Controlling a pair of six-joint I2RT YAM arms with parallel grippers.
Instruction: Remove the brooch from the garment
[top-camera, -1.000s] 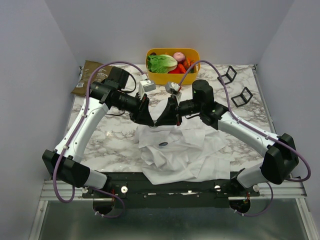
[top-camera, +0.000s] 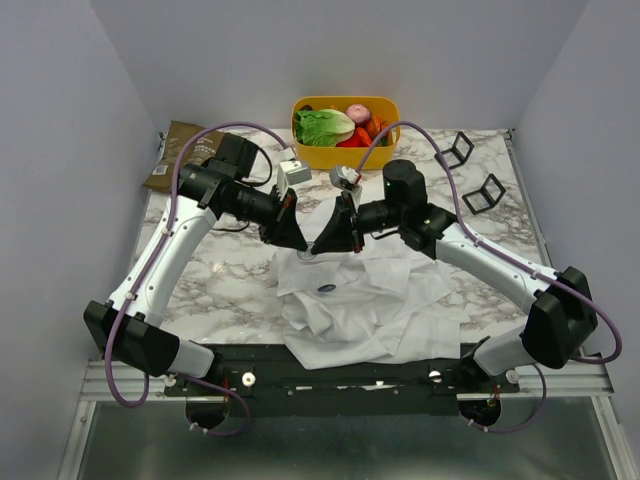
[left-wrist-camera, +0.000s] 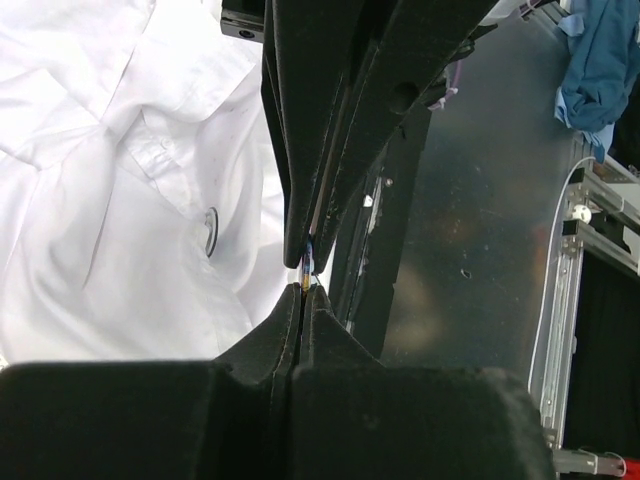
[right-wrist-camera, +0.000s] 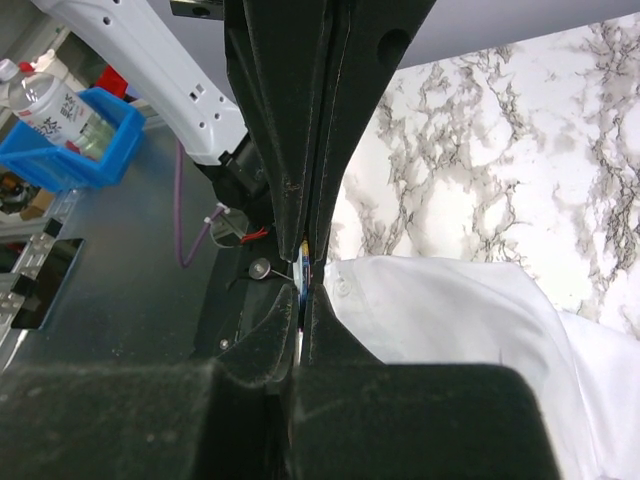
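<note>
The white garment (top-camera: 375, 300) lies crumpled on the table. A dark oval piece with a pale rim, which looks like the brooch (top-camera: 327, 288), rests on it; in the left wrist view this brooch (left-wrist-camera: 211, 231) is seen almost edge-on. My left gripper (top-camera: 305, 250) and right gripper (top-camera: 313, 251) meet tip to tip just behind it, with a small whitish patch between them. Both are shut. A thin shiny blue-and-gold sliver shows at the left gripper's (left-wrist-camera: 306, 268) tips and at the right gripper's (right-wrist-camera: 303, 268) tips; what it is cannot be told.
Behind the arms stands a yellow bin (top-camera: 345, 155) of vegetables. A brown bag (top-camera: 172, 155) lies at the back left, black frames (top-camera: 484, 194) at the back right. Bare marble (top-camera: 225, 290) shows left of the garment; the table's black front edge (top-camera: 340, 390) runs near its hem.
</note>
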